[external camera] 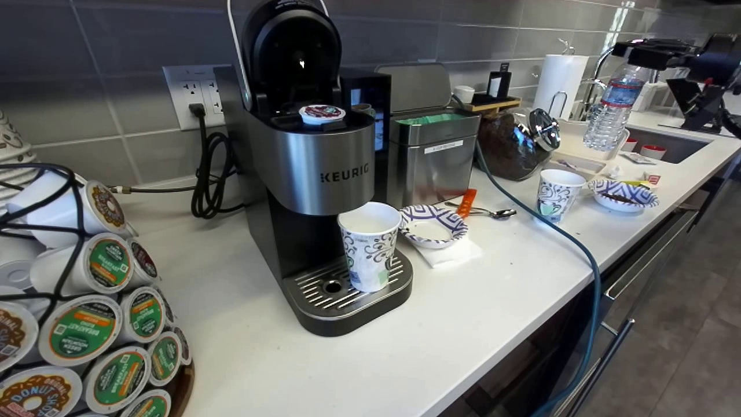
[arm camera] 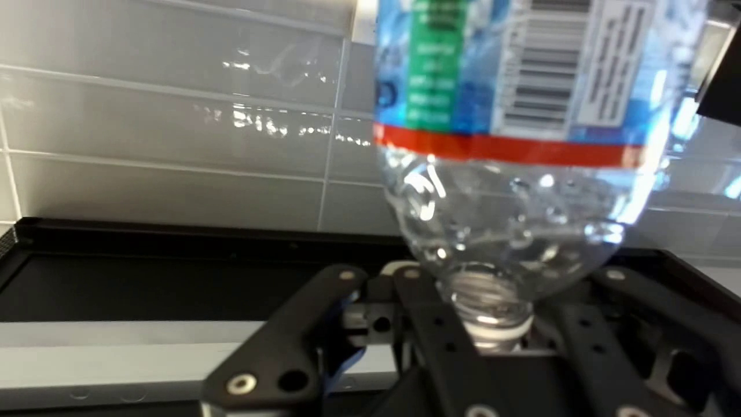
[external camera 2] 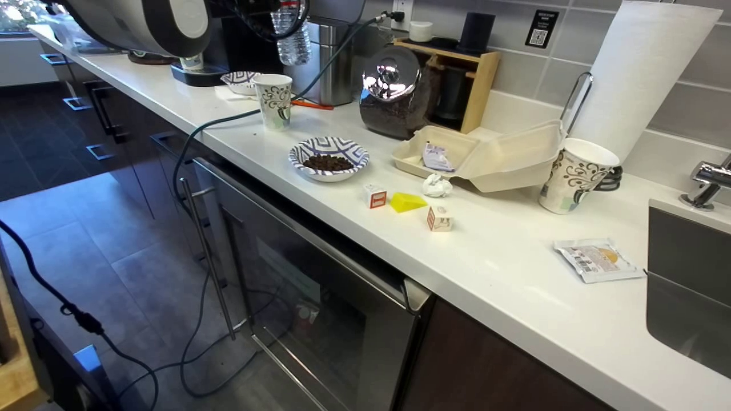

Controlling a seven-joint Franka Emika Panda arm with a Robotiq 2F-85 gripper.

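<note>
A clear plastic water bottle (external camera: 615, 108) with a blue and red label hangs in the air above the counter's far part. My gripper (external camera: 628, 55) is shut on its neck, just under the cap, which shows in the wrist view. There the bottle (arm camera: 514, 208) fills the upper right, its neck between the black fingers. It leans slightly in exterior view 1. The lower part of the bottle (external camera 2: 294, 44) shows at the top of exterior view 2. How full it is cannot be made out.
The Keurig machine (external camera: 305, 167) stands with its lid up, a pod on top and a paper cup (external camera: 370, 247) on its tray. Another paper cup (external camera: 557, 194), bowl (external camera 2: 329, 161), takeout box (external camera 2: 510, 164) and glass jar (external camera: 510, 142) line the counter. A blue cable (external camera: 556, 233) crosses it.
</note>
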